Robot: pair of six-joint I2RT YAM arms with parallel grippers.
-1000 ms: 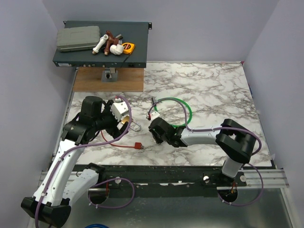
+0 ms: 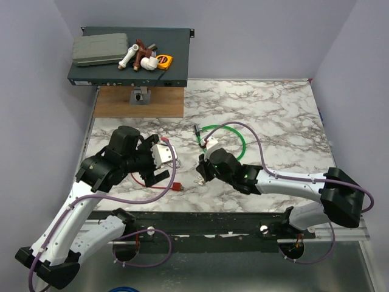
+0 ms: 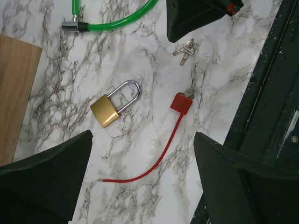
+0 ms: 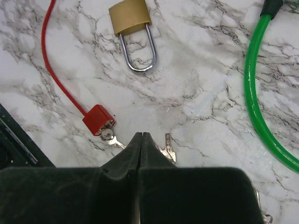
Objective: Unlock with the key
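A red lock with a red cord lies on the marble, a silver key at its keyhole in the right wrist view (image 4: 106,134). Loose keys (image 3: 186,53) lie nearby, and a brass padlock (image 3: 105,111) is to its side. My left gripper (image 2: 158,170) hangs open above them, nothing between its fingers. My right gripper (image 2: 204,169) is above the loose keys; its fingertips meet in its wrist view, partly covering keys, and whether anything is held is unclear.
A green cable lock (image 4: 254,93) lies behind. A wooden board (image 2: 106,103) and a raised shelf (image 2: 91,76) with tools stand at the back left. The back-right marble is clear.
My right gripper has moved up and rightward in the top view. My left gripper has shifted slightly toward the front right.
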